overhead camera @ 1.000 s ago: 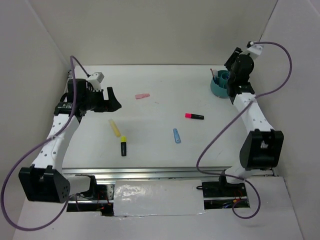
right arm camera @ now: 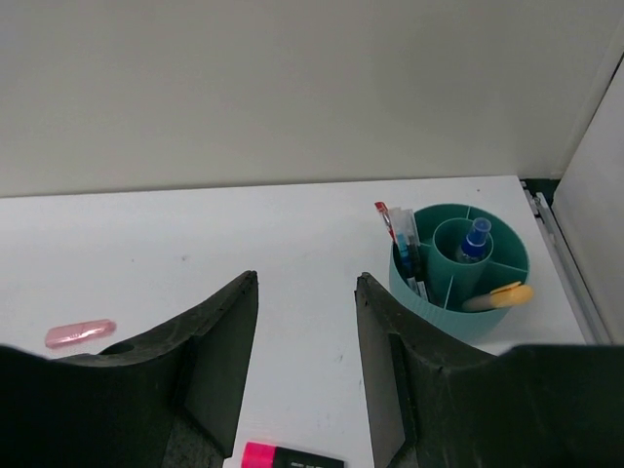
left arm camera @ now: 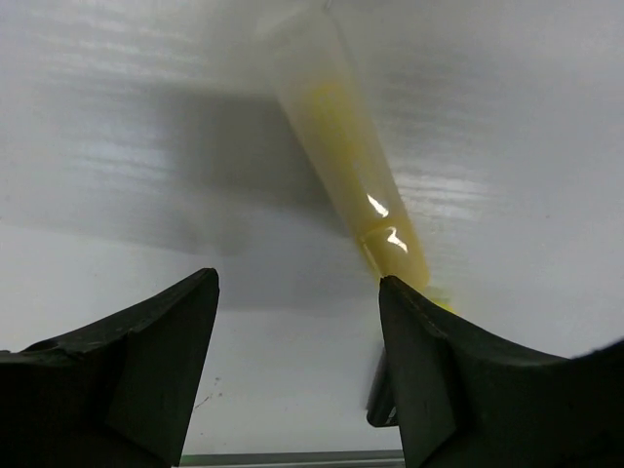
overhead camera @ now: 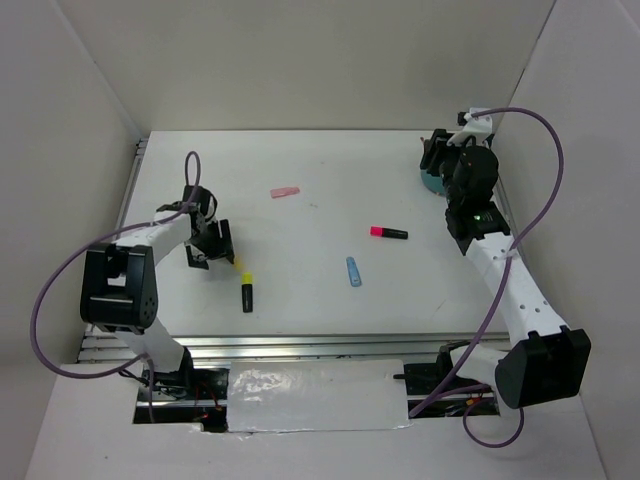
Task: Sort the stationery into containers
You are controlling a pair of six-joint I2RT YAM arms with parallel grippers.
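Note:
A translucent yellow stick (left arm camera: 341, 146) lies on the table under my left gripper (overhead camera: 220, 245), whose fingers stand apart above it, empty; a black, yellow-capped marker (overhead camera: 247, 295) lies just beyond. My right gripper (overhead camera: 434, 150) hangs open and empty high over the right side, near the teal divided container (right arm camera: 448, 312), which holds several pens and other items. A pink item (overhead camera: 285, 191), a blue item (overhead camera: 354, 272) and a black marker with pink cap (overhead camera: 395, 234) lie apart on the table.
The white table (overhead camera: 310, 170) is mostly clear. Grey walls close it at the back and both sides. A metal rail (overhead camera: 310, 345) runs along the front edge.
My left gripper has come down and toward the front onto the yellow stick. My right gripper has moved left and toward the front, away from above the container.

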